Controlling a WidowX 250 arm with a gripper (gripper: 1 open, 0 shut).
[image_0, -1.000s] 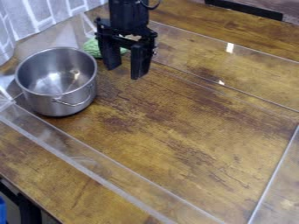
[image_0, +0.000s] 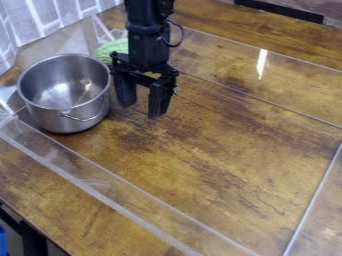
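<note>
My black gripper (image_0: 144, 96) hangs low over the wooden table, just right of a steel pot (image_0: 64, 92) with a wire handle at the left. Its two fingers point down and stand apart, with nothing visible between them. Behind the arm, a green object (image_0: 110, 51) is partly hidden near the back left.
The wooden table (image_0: 221, 170) is clear across the middle, right and front. Clear panels or edges run along its front left and right side. A pale crumpled surface lies at the back left.
The gripper has moved downward and slightly toward the front, lower over the table beside the pot. The pot has not visibly moved.
</note>
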